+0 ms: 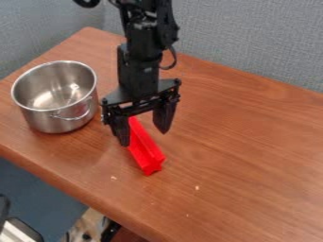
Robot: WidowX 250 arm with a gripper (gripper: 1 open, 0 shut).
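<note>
My black gripper (142,121) stands open over a long red bar (144,151) on the wooden table, its fingers lowered around the bar's far end, which they partly hide. I cannot tell whether they touch it. The bar lies lengthwise, its near end toward the front of the table.
A steel bowl (55,95) sits to the left of the gripper, near the table's left side. The wooden table (246,161) is clear on the right. A grey wall (259,43) stands behind.
</note>
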